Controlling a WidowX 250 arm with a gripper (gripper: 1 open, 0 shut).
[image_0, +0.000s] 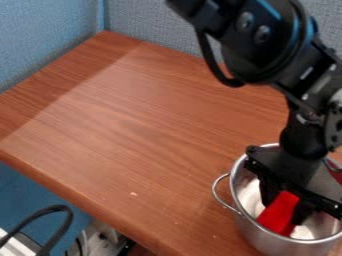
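A steel pot (245, 225) with a loop handle stands at the right front of the wooden table. The black gripper (287, 196) reaches down into it from the top right and is shut on a red block (278, 212), which is partly hidden by the fingers. The pot's inside looks pale around the block.
The wooden tabletop (120, 120) is clear to the left and behind the pot. Blue-grey partition walls (34, 40) border it at the back and left. A black cable (54, 212) and some pale items lie beyond the front left edge.
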